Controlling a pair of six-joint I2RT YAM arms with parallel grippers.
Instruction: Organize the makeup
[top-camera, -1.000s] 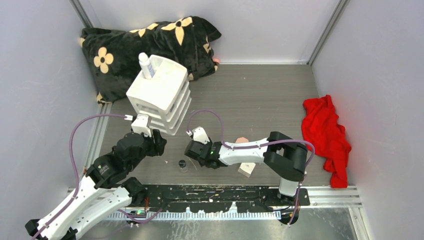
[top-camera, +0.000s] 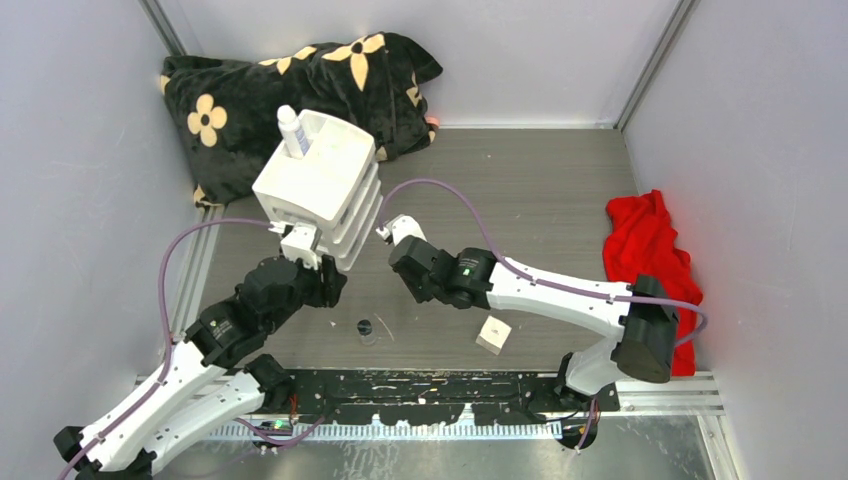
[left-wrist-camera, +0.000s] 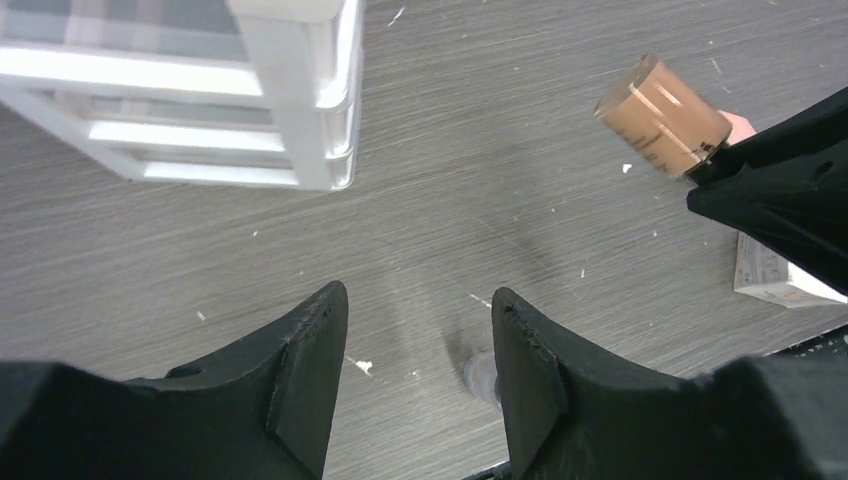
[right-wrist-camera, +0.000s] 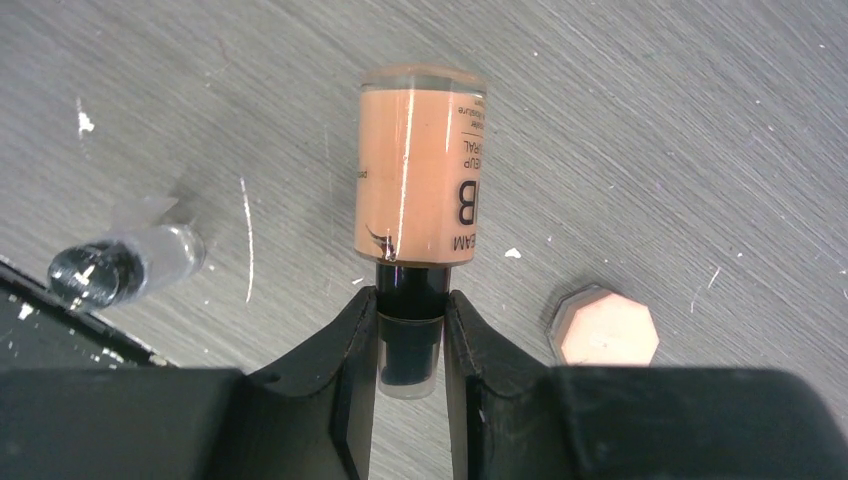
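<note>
My right gripper is shut on the black cap end of a beige BB cream bottle, holding it above the floor; the left wrist view shows that bottle (left-wrist-camera: 660, 115) at upper right. My left gripper stands open and empty beside the white drawer organizer (top-camera: 315, 175), which has a white bottle (top-camera: 292, 130) in its top. A small clear bottle with dark cap (top-camera: 366, 332) stands on the grey floor; a pink hexagonal item (right-wrist-camera: 605, 330) lies to the right of the held bottle in the right wrist view.
A white box (top-camera: 492, 336) sits near the front edge. A dark flowered pillow (top-camera: 230, 110) lies behind the organizer, and a red cloth (top-camera: 648, 270) lies along the right wall. The back middle of the floor is clear.
My right arm has risen and moved toward the back with the bottle. My left gripper has shifted slightly right and toward the back.
</note>
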